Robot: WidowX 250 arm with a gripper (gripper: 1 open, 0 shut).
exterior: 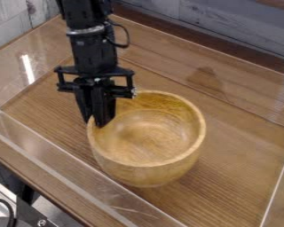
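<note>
A pale yellow, empty wooden bowl [151, 146] stands in the middle of the view on the wooden table [240, 191]. My black gripper [100, 118] is at the bowl's left rear, fingers pointing down and shut on its rim. The arm rises from there to the top of the view.
The wooden surface is clear around the bowl, to the right and behind. A dark gap with a cable lies at the lower left edge. A dark blue-grey strip runs along the top right.
</note>
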